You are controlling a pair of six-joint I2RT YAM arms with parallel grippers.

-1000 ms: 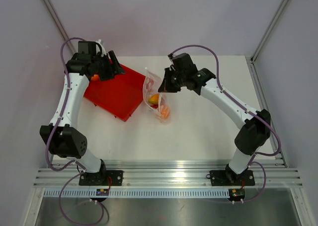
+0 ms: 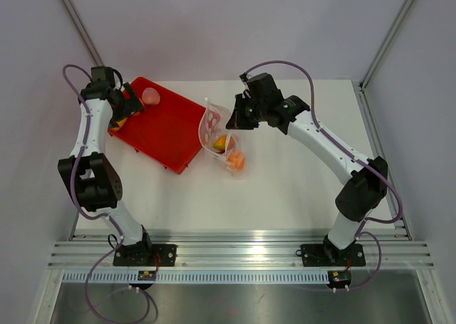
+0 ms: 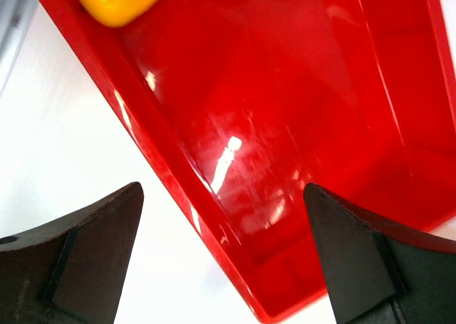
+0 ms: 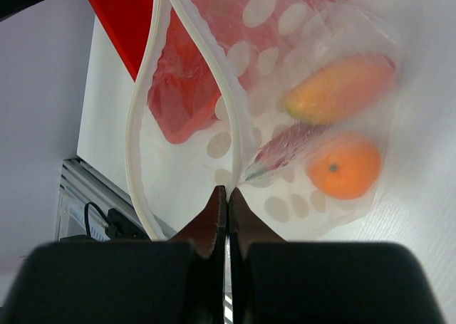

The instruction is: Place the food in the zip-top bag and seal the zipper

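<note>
My left gripper (image 2: 125, 104) stands open over the left end of the red tray (image 3: 271, 96). Below it in the left wrist view lie a yellow food item (image 3: 117, 0) and part of an orange one at the top edge. A pink round item (image 2: 151, 96) sits in the tray. My right gripper is shut on the edge of the zip top bag (image 4: 192, 25), holding it up with its mouth parted. Inside the bag are a yellow-orange oblong item (image 4: 338, 89), an orange fruit (image 4: 343, 167) and a purple item (image 4: 281, 149).
The white table (image 2: 299, 181) is clear in front of the bag and to its right. The tray's right end lies beside the bag. Metal rails border the table.
My left arm has swung left and lowered over the tray's left end. The right gripper and bag have shifted very slightly.
</note>
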